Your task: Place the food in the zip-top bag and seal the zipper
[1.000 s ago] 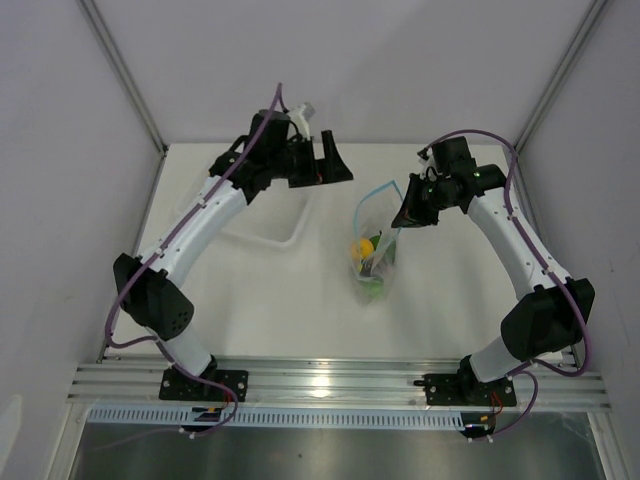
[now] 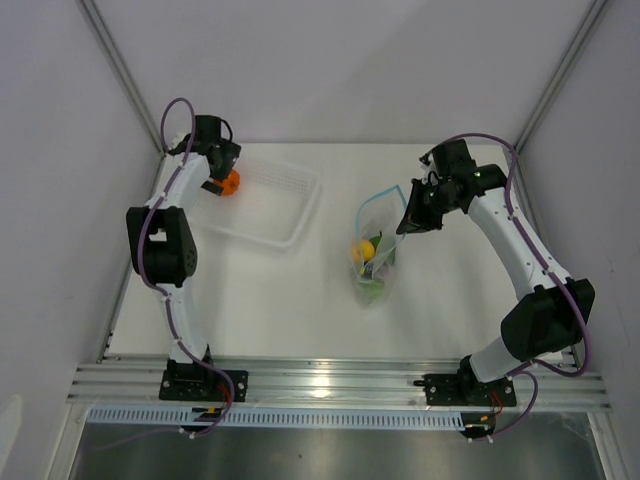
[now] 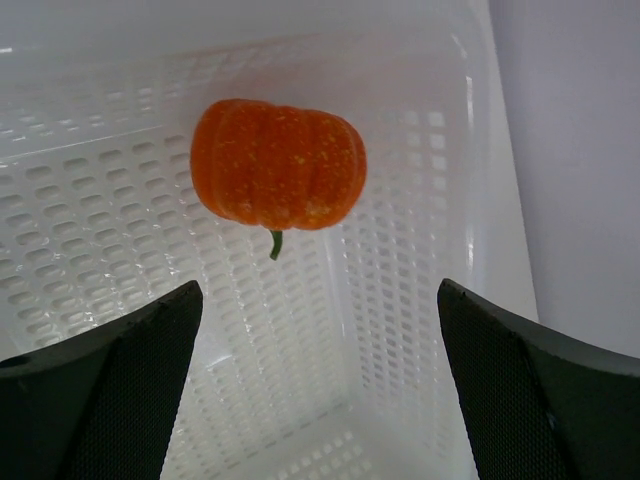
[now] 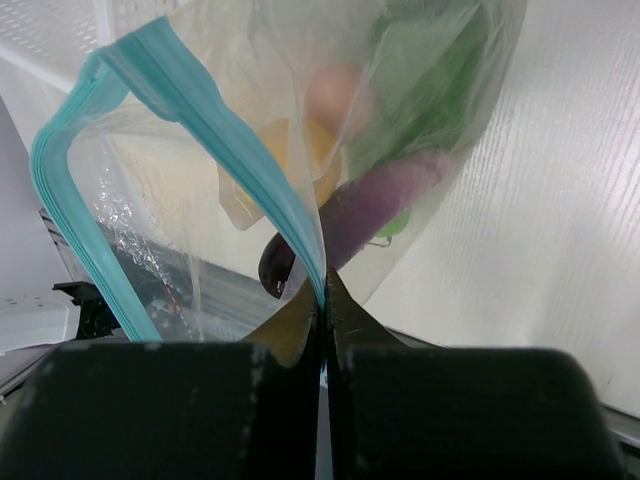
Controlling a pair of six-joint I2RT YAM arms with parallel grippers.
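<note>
An orange pumpkin (image 3: 277, 162) with a green stem lies in the white perforated bin (image 2: 295, 215). My left gripper is open above it, the pumpkin between and beyond its fingertips. My right gripper is shut on the teal zip edge of the clear bag (image 2: 375, 270), whose mouth stands open. Inside the bag show a yellow item (image 2: 362, 250), a purple eggplant (image 4: 370, 205), green items (image 4: 430, 80) and a pinkish round item (image 4: 335, 100).
Bare table lies in front of the bin and to the right of the bag. Walls bound the table at back and sides.
My left gripper has swung left from near the bag to over the pumpkin in the bin. My right arm and the bag are nearly unchanged.
</note>
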